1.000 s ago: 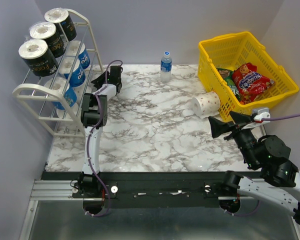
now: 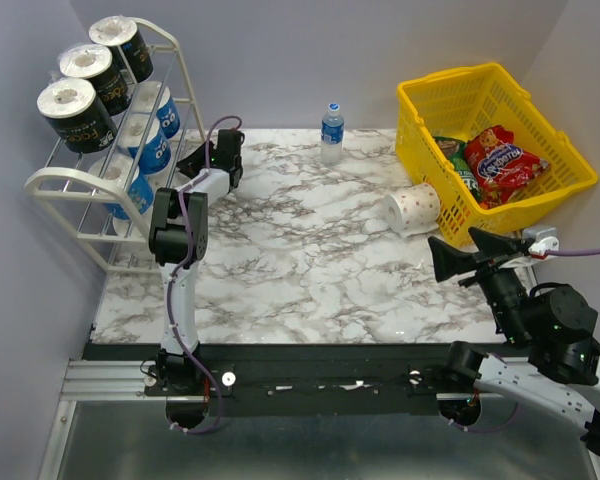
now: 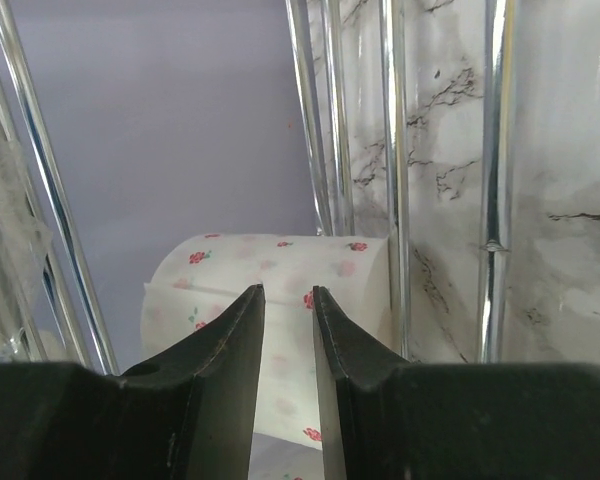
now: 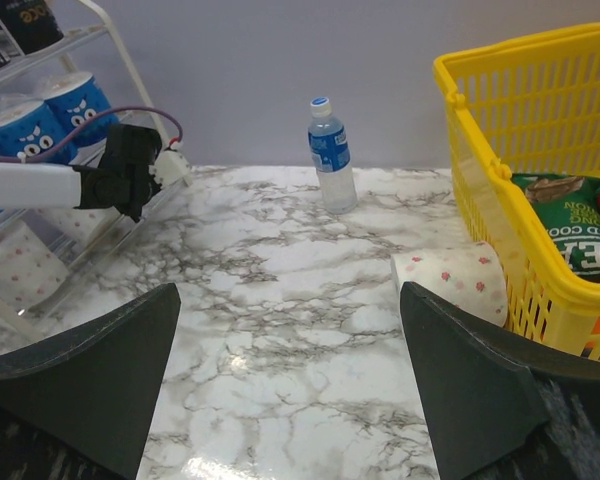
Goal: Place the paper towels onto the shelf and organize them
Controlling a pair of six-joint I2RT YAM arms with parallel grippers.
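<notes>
The shelf rack [image 2: 40, 188] on the left holds black-wrapped rolls [image 2: 77, 123] on top, blue-wrapped rolls [image 2: 147, 150] in the middle and white flowered rolls below. My left gripper is at the rack's lower level, fingertips in front of a white flowered roll [image 3: 260, 255], a narrow gap between them. Whether it touches the roll is unclear. Another white paper towel roll [image 2: 410, 208] lies on the table beside the basket. My right gripper stands open at the right, empty.
A water bottle [image 2: 332, 135] stands at the back. A yellow basket [image 2: 420, 110] with snack bags is at the back right. The middle of the marble table [image 2: 290, 250] is clear.
My left gripper has shifted a little left toward the rack. The right arm has moved slightly right and toward the front.
</notes>
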